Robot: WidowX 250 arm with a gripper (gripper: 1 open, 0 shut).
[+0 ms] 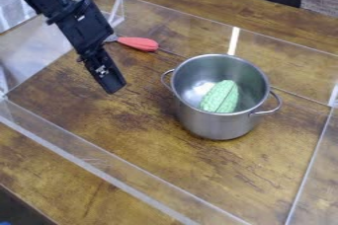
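My black gripper [109, 75] hangs over the wooden table left of the steel pot, shut, with nothing visible between its fingers. The two-handled pot [199, 115] stands right of centre and holds a pale green, ridged oblong object [220, 95]. Behind my gripper lies a red object [138, 43], partly beside the arm.
A clear plastic border runs around the work area. The wooden table [119, 160] is bare in the front and left foreground and behind the pot.
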